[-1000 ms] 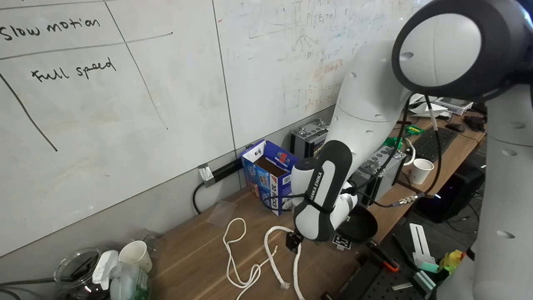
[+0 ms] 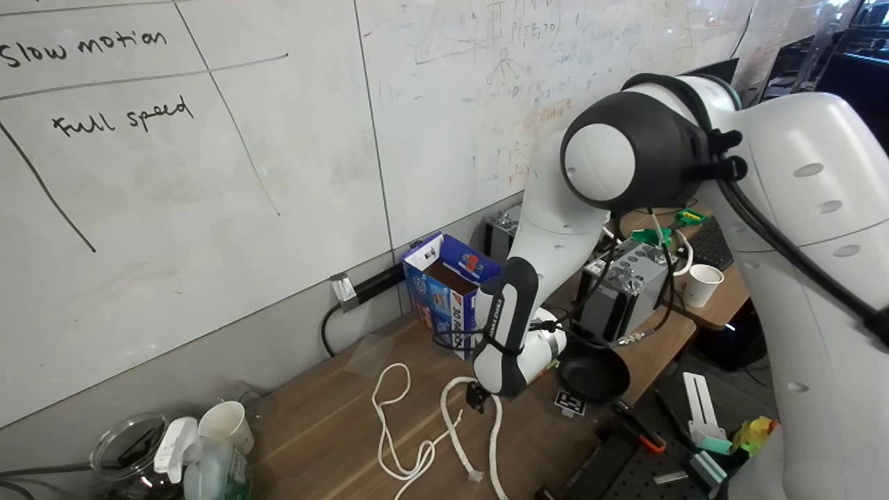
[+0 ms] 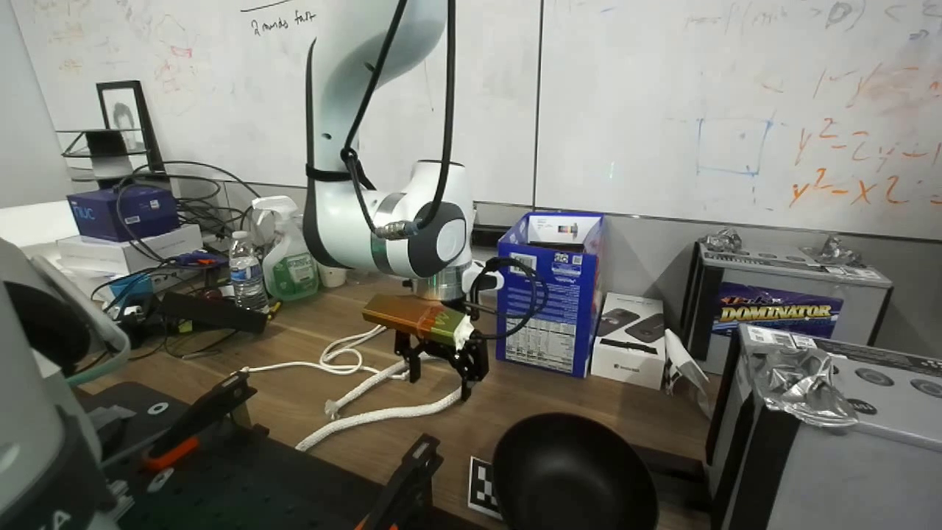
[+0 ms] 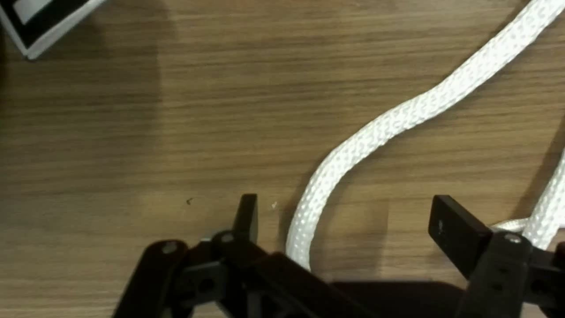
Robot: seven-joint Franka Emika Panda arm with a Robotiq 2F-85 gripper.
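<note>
A thick white braided rope [image 2: 496, 450] lies in a bend on the wooden table, and in exterior view 2 one length of the thick rope [image 3: 380, 414] runs toward the front left. My gripper [image 3: 441, 380] is low over the bend, fingers pointing down. In the wrist view, the rope [image 4: 392, 123] passes between the spread fingers of my open gripper, nearer the left one. I cannot tell how high the fingertips are above the wood. Part of the bend is hidden behind the gripper body.
A thinner white cord [image 2: 383, 417] lies loosely coiled beside the thick rope. The blue box [image 3: 552, 300] stands behind the gripper. A black pan [image 3: 574, 477] and a marker card [image 3: 483, 487] are at the front right. Bare tabletop [image 2: 317, 442] shows left of the cord.
The arm's elbow has swung left in exterior view 1, and the wrist and gripper have shifted slightly left over the rope's bend. The rope and cord look the same as they did a second ago.
</note>
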